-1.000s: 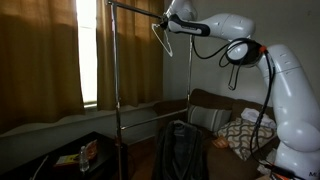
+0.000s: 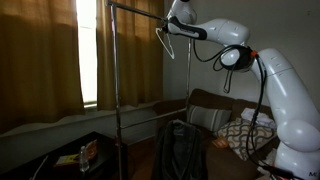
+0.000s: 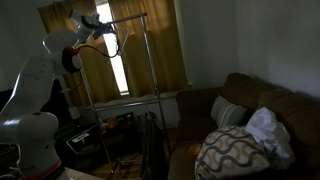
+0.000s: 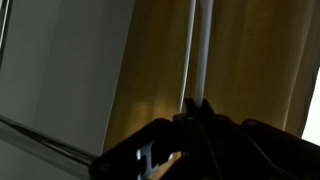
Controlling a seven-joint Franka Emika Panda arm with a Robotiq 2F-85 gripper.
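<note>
High beside the top bar of a metal rack (image 2: 117, 85), my gripper (image 2: 166, 24) is shut on a thin white hanger (image 2: 164, 42). The hanger dangles below the fingers in exterior view 1. From the other side, exterior view 2 has the gripper (image 3: 110, 29) close to the rack's top bar (image 3: 130, 18). A pale rod of the hanger (image 4: 204, 50) runs up from between the dark fingers in the wrist view, where a metal bar (image 4: 40, 140) crosses at lower left. Whether the hanger touches the rack cannot be told.
Yellow-brown curtains (image 2: 40, 60) hang behind the rack. A dark garment or bag (image 2: 180, 150) stands low beneath it. The sofa (image 3: 195, 115) with patterned cushions (image 3: 230, 152) is at the right, and a dark table (image 2: 60, 160) at lower left.
My gripper and the white hanger have shifted slightly to the right in exterior view 1. The rack and the room look the same.
</note>
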